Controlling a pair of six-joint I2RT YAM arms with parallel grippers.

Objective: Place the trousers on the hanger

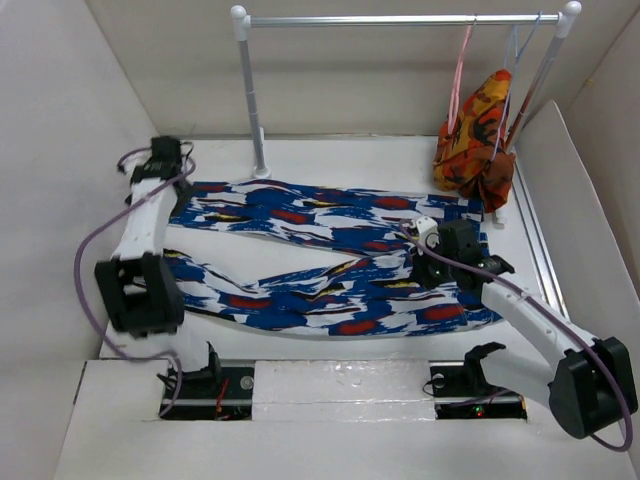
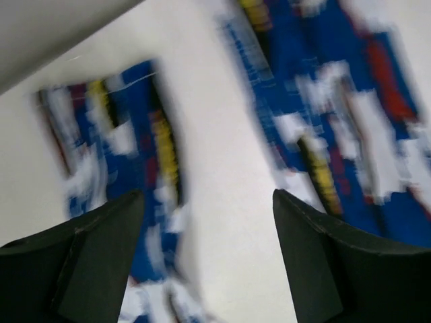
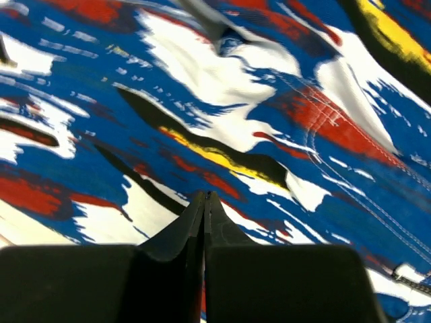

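Note:
Blue trousers [image 1: 350, 300] with red, white, yellow and dark patches lie spread on the white surface, both legs stretching left. My left gripper [image 1: 172, 170] is raised at the left end of the legs; in the blurred left wrist view its fingers [image 2: 81, 262] stand apart over two strips of cloth with white surface between. My right gripper [image 1: 425, 250] is low over the right part of the trousers; in the right wrist view its fingers meet, with nothing showing between, above the patterned cloth [image 3: 202, 134] and a stitched seam.
A metal rail [image 1: 360, 21] on posts spans the back. At its right hang pink and blue clothes hangers and an orange camouflage cloth [image 1: 470, 130]. Walls close in both sides. Bare floor [image 1: 200, 150] shows behind the trousers.

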